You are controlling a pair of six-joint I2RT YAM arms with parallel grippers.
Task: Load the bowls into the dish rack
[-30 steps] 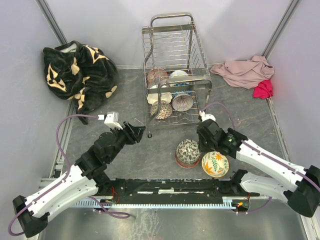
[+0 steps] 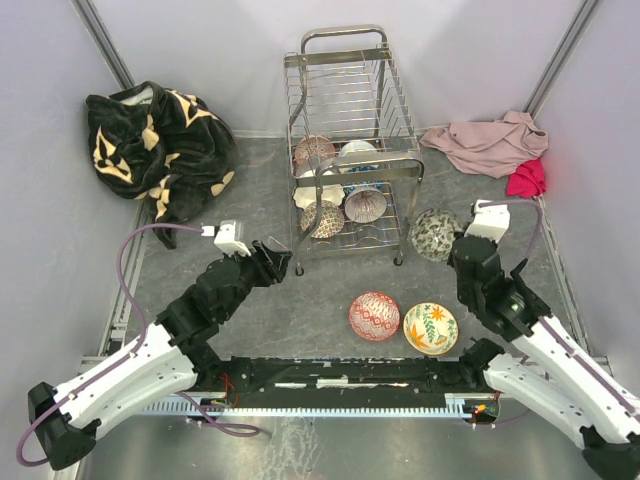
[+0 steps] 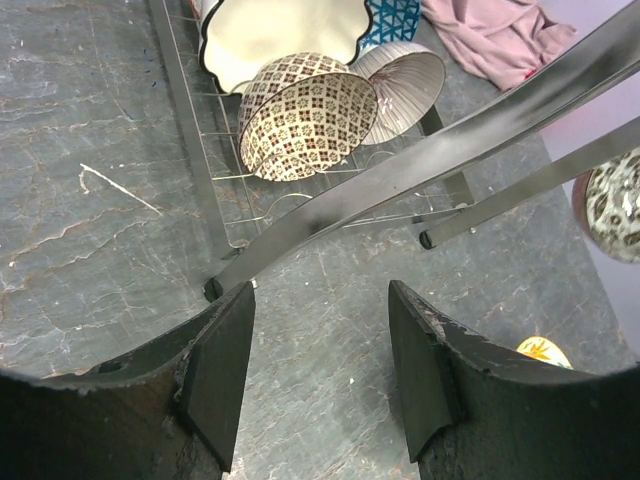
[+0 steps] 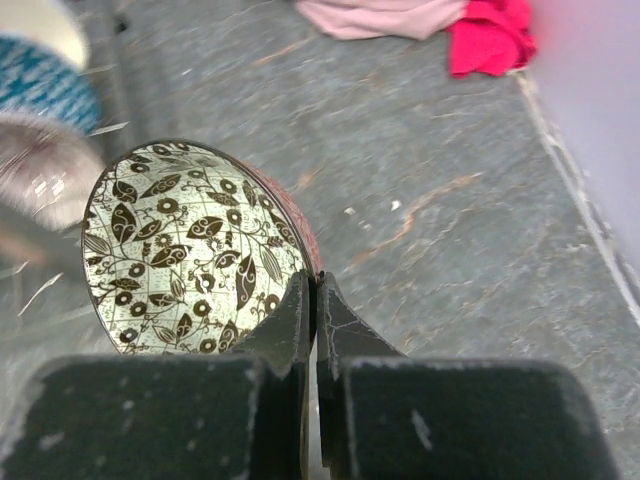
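My right gripper is shut on the rim of a black-and-white floral bowl (image 4: 190, 250), held up right of the dish rack (image 2: 392, 200). My left gripper stands open and empty at the rack's front left. The rack's lower level holds several bowls, among them a checked bowl (image 3: 305, 120) and a striped bowl (image 2: 365, 204). A red patterned bowl (image 2: 374, 316) and a yellow floral bowl (image 2: 431, 328) lie on the floor in front of the rack.
A dark fleece (image 2: 150, 150) lies at the back left. Pink (image 2: 480, 143) and red (image 2: 526, 178) cloths lie at the back right. Walls border both sides; grey floor is clear left of the bowls.
The floral bowl, which was over the red bowl, has risen with my right gripper toward the back right, uncovering the red bowl. The left arm has barely moved.
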